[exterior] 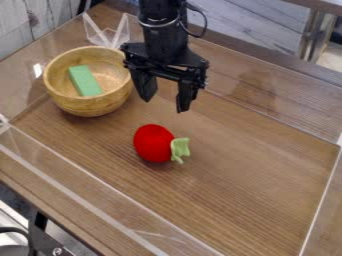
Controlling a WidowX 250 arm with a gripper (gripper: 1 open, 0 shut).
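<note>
My black gripper [164, 80] hangs from the top centre over the wooden table, its fingers pointing down; whether it is open or shut is unclear, and I see nothing clearly held. A red object with green leaves, like a strawberry [156, 142], lies below it on the table. At the left, a wooden bowl [116, 99] holds a light green block [83, 81], up and left of the gripper.
The right half and lower part of the table [254, 170] are bare. Pale clear plastic shapes stand behind the bowl at the top left. A dark cable shows at the lower left corner.
</note>
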